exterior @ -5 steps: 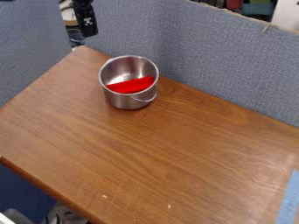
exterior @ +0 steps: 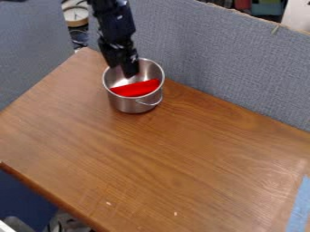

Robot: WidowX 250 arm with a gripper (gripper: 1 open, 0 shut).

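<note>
A steel pot (exterior: 133, 103) with a wire handle stands toward the back left of the wooden table, and a red object (exterior: 136, 88) lies inside it. The black gripper (exterior: 126, 69) reaches down from the top over the pot's back rim, its tips at or just inside the pot above the red object. It is open; whether anything is touching it is hard to tell.
Grey padded walls (exterior: 224, 63) border the table at the back and left. The front and right of the wooden table (exterior: 169, 172) are mostly clear. A blue strip (exterior: 299, 204) lies at the right edge.
The gripper has come down and to the right from the top edge to over the pot. The pot and red object look unchanged.
</note>
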